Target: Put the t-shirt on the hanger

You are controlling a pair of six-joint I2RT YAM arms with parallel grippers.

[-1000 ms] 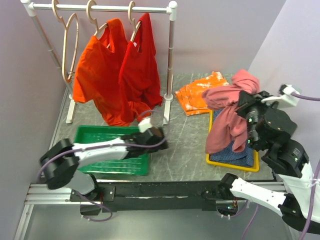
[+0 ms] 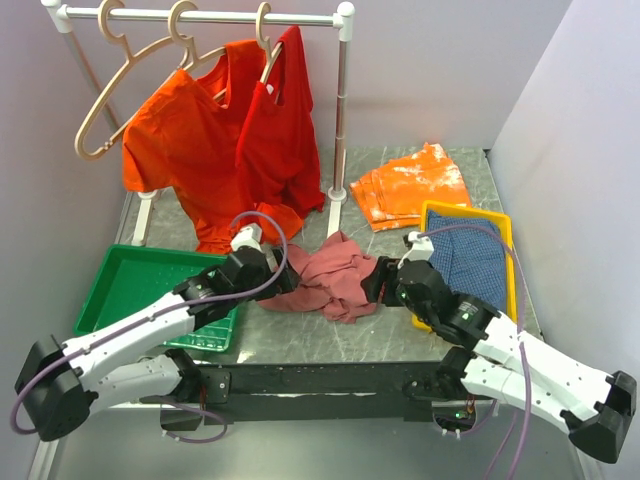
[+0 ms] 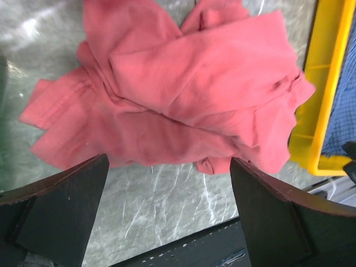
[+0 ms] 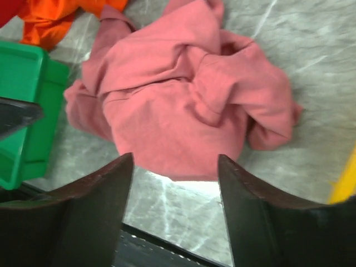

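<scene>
A crumpled pink t-shirt [image 2: 325, 275] lies on the table between my two grippers. In the left wrist view the shirt [image 3: 183, 89] spreads just beyond the tips of my left gripper, which is open with nothing between its fingers. My right gripper stands over the near edge of the shirt [image 4: 172, 100] with its fingers apart; whether they touch the cloth cannot be told. On the rail at the back left hangs an empty beige hanger [image 2: 128, 70]. An orange shirt [image 2: 190, 130] and a red shirt [image 2: 285, 130] hang beside it.
The green tray [image 2: 105, 290] sits at the left, partly behind my left arm. To the right, a yellow bin [image 2: 510, 235] holds blue cloth [image 2: 465, 260]. Folded orange-and-white cloth [image 2: 410, 185] lies behind it. Bare table shows in front of the shirt.
My right gripper carried the pink shirt left from above the yellow bin, and the shirt now lies on the table. The green tray has shifted left; my left gripper moved left and up. The empty hanger has swung.
</scene>
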